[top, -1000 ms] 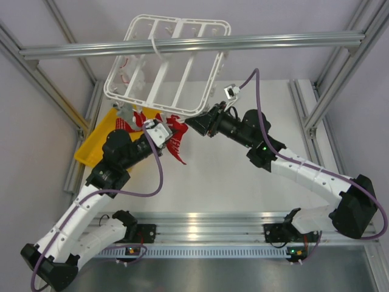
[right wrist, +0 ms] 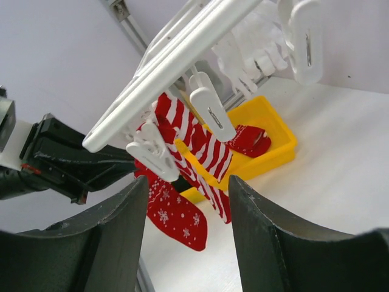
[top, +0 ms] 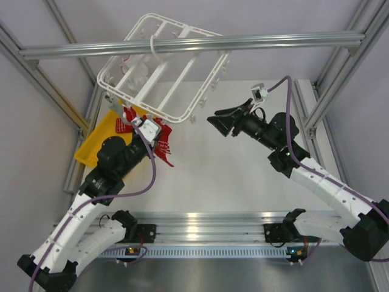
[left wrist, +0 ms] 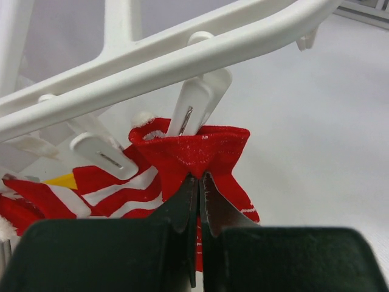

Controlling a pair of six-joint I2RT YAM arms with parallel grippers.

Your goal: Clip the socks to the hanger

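Note:
The white hanger [top: 172, 118] hangs tilted below the metal bar, with white clips along its rim. A red sock [left wrist: 200, 152] hangs under the front rim; one clip [left wrist: 197, 103] sits at its cuff. Just below that cuff my left gripper is shut, with thin red cloth gathered at its fingertips. A striped red-and-white sock [right wrist: 206, 146] hangs from the hanger behind it. My right gripper stands open and empty, to the right of the hanger and apart from it. The red sock's lower part [right wrist: 182, 222] shows a white pattern.
Behind the socks lies a yellow bin [right wrist: 276, 137] with another red sock [right wrist: 249, 140] in it. The metal crossbar [top: 273, 41] spans the top. White table [top: 200, 176] is bare in the middle and right.
My right gripper has backed away from the hanger's front right corner, to the right. The left gripper, the hanger and the hanging socks have shifted left, with the hanger now more skewed.

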